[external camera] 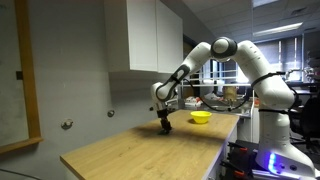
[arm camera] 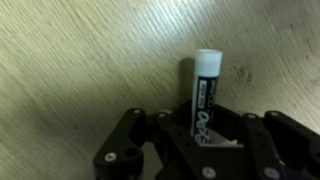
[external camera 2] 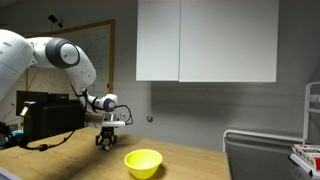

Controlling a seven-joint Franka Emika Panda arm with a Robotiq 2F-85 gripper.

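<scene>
A marker with a white end and a dark lettered label [arm camera: 205, 95] shows in the wrist view, over or on the wooden surface. Its lower part runs down between the black fingers of my gripper. Whether the fingers press on it from both sides does not show clearly. In the exterior views my gripper [external camera: 165, 131] points down close to the tabletop [external camera: 130, 152], and the gripper [external camera 2: 105, 144] is small and dark there. The marker cannot be made out in either exterior view.
A yellow bowl [external camera: 201, 117] stands on the table to the right of my gripper; the second exterior view has the bowl [external camera 2: 143, 163] in the foreground. Wide bare tabletop lies left of the gripper. Cabinets [external camera 2: 205, 40] hang above, behind the table.
</scene>
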